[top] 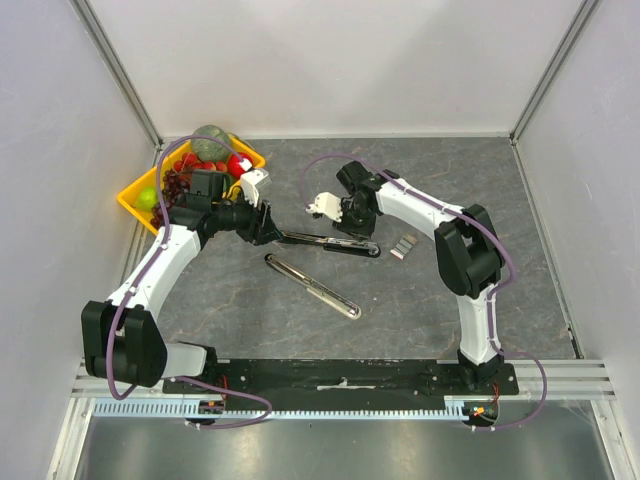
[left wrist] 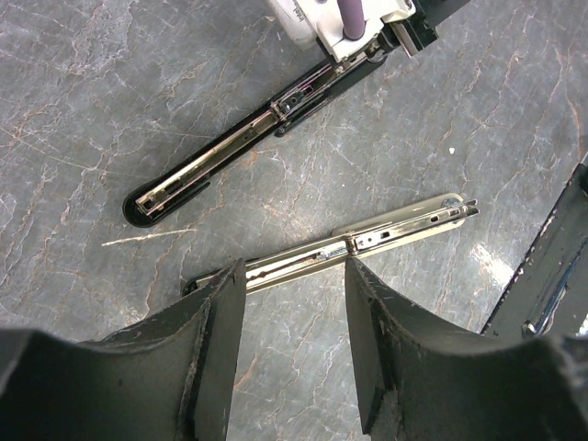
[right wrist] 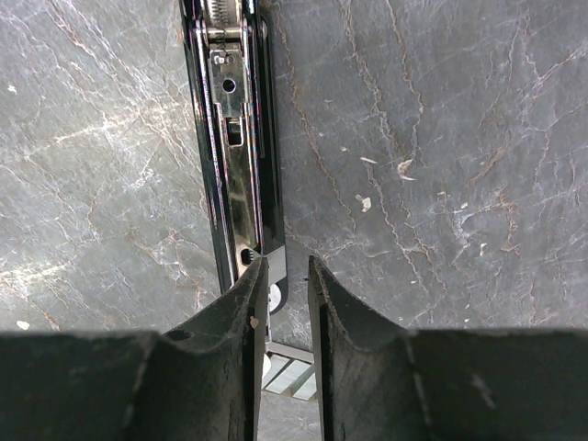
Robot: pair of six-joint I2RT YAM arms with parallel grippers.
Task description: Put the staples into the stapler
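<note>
A black stapler (top: 325,243) lies opened out flat on the grey table. In the right wrist view, a small grey staple strip piece (right wrist: 277,264) lies on the black stapler's end, beside the metal rail rather than in line with it. My right gripper is slightly open over that end; its left fingertip partly overlaps the piece in view, and I cannot tell whether they touch. Nothing is held between its fingers. My left gripper hangs open and empty above the table. Below it, a white stapler (left wrist: 395,230) lies opened out.
More staple strips (top: 404,246) lie to the right of the black stapler. At the back left stands a yellow basket (top: 130,195) of fruit and vegetables. The table's back right and front right are clear.
</note>
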